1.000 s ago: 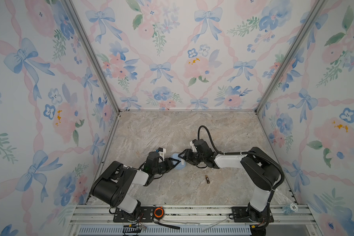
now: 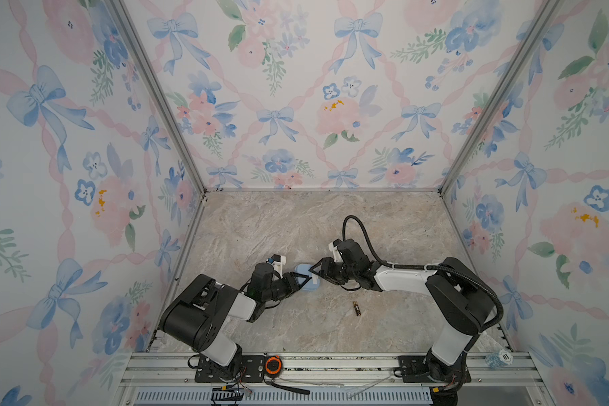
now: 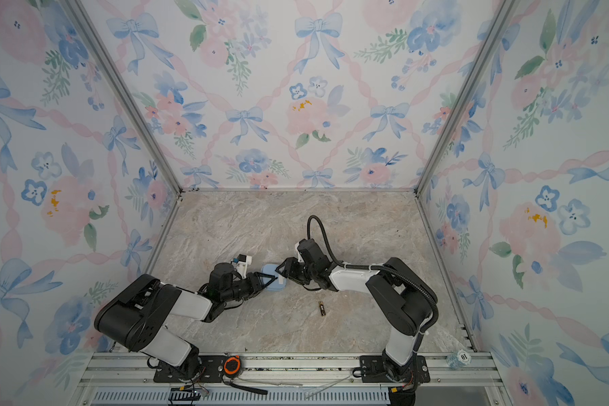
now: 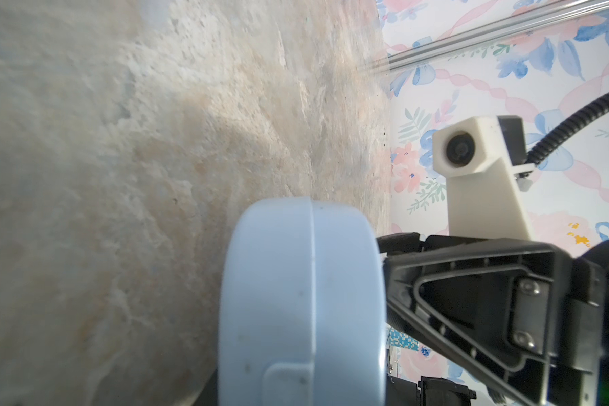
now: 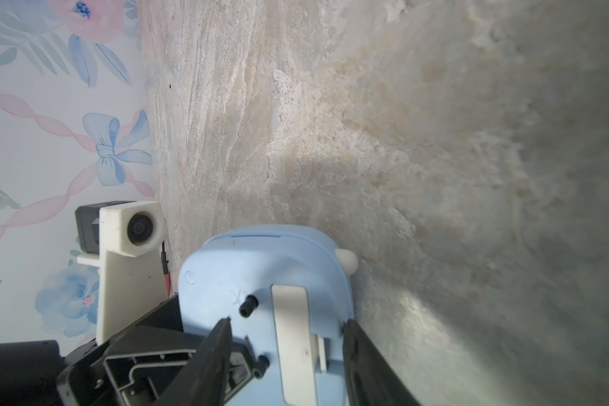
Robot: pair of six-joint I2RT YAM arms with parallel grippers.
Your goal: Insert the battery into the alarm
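The pale blue alarm [image 2: 303,269] is held above or on the floor by my left gripper [image 2: 303,278], which is shut on it; the left wrist view shows the alarm's rounded edge [image 4: 301,284] close up. My right gripper is part open over the alarm's back, its two black fingertips on either side of a white rectangular part [image 5: 293,324]. Nothing is visibly clamped between them; contact cannot be told. The battery [image 2: 357,308], small and dark with a copper end, lies on the floor in front of the right arm.
An orange-ringed round item [image 2: 272,365] sits by the front rail near the left arm's base. A clear wrapped item [image 2: 499,358] lies at the right front. The floor behind both grippers [image 2: 284,223] is clear.
Left gripper, alarm and battery look unmoved.
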